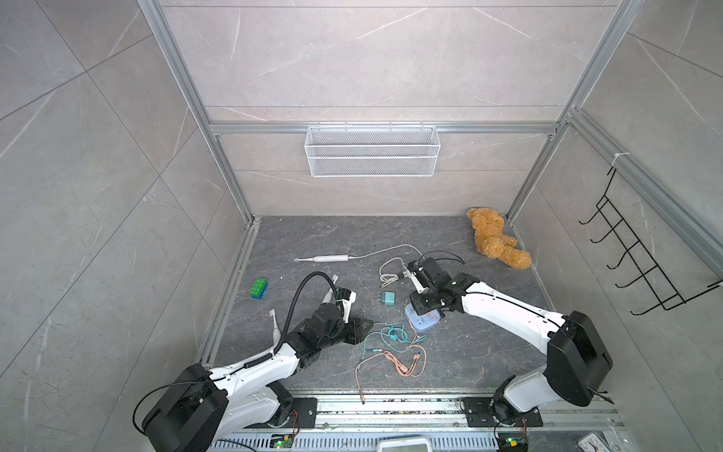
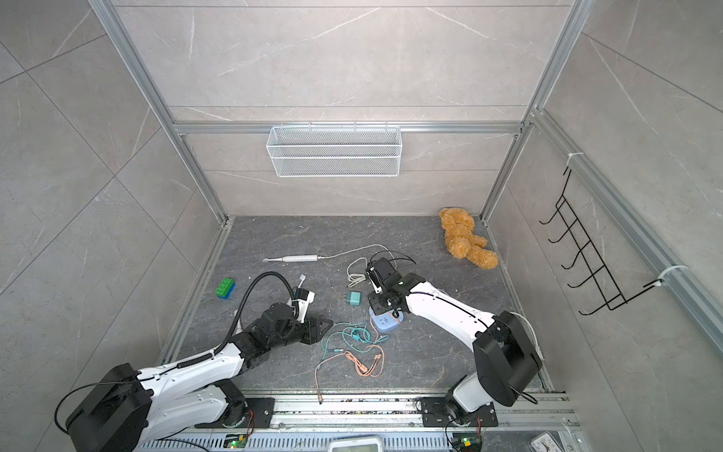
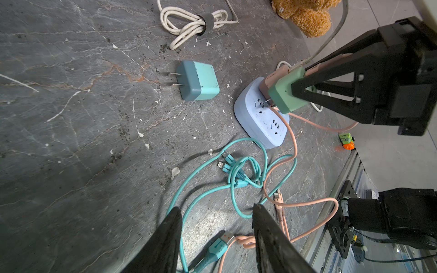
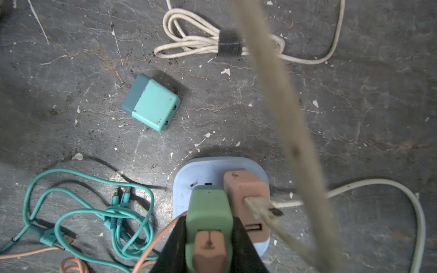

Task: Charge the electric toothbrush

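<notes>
The white electric toothbrush (image 1: 330, 258) lies at the back of the floor, a white cable running from it to the right. My right gripper is shut on a green adapter (image 4: 209, 204) over the pale blue power strip (image 3: 264, 129). In the left wrist view the adapter's metal prongs show just at the strip's face; whether they are in a socket I cannot tell. A pinkish-brown adapter (image 4: 243, 191) with a white cable sits on the strip right beside it. My left gripper hangs above the floor, fingers apart and empty.
A teal adapter (image 3: 198, 81) lies loose left of the strip. Teal cable (image 3: 248, 170) and pink cable (image 3: 318, 200) tangle in front. A bundled white cable (image 4: 195, 41) lies behind. A teddy bear (image 1: 493, 237) is far right, a green block (image 1: 258, 287) far left.
</notes>
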